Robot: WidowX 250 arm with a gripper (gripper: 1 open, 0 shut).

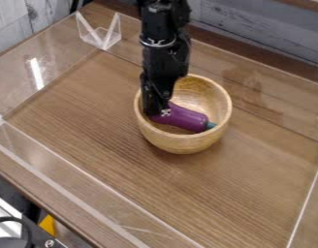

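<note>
A light wooden bowl (188, 140) stands in the middle of the table, with a purple eggplant-like toy (182, 117) lying inside it, its green end to the right. My black gripper (155, 107) reaches down over the bowl's left side, its tips at the left end of the purple toy. Dark arm parts hide the fingertips, and I cannot see whether anything is between them.
The wooden table (84, 145) is clear around the bowl. A clear plastic piece (101, 29) is at the back left. A cable and a small yellow item (47, 224) are at the lower-left edge.
</note>
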